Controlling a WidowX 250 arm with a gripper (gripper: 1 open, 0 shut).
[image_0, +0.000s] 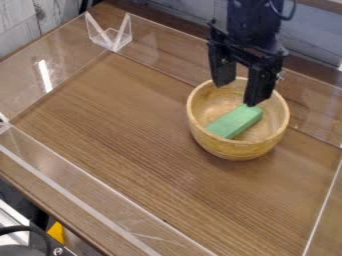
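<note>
A tan round bowl sits on the wooden table, right of centre, with a green block lying inside it. My black gripper hangs over the back part of the bowl, open, with nothing seen between its fingers. It is above the block and apart from it.
A clear wire-like or plastic holder stands at the back left. The wooden table is clear across the left and front. A dark cable and a yellow item lie at the lower left edge.
</note>
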